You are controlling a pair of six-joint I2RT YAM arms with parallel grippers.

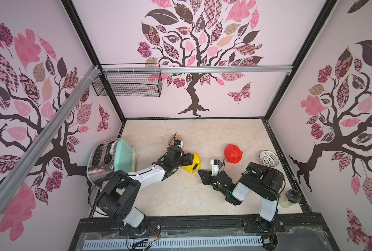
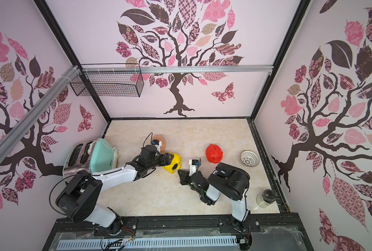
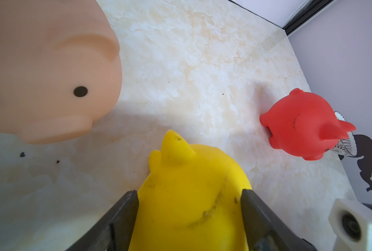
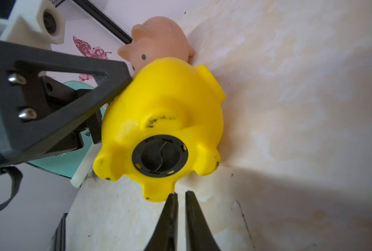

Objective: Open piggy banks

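My left gripper is shut on a yellow piggy bank (image 4: pixel 169 96), which is tilted so that its underside, with a black round plug (image 4: pixel 159 155), faces my right gripper. The right gripper's fingertips are just below the plug, slightly apart with nothing between them. A peach piggy bank (image 3: pixel 48 71) stands behind the yellow one, and a red piggy bank (image 1: pixel 233 153) sits to the right.
A mint toaster (image 1: pixel 121 159) stands at the left. A white patterned bowl (image 1: pixel 268 158) and a glass jar (image 1: pixel 289 198) are at the right. The back of the table has free room.
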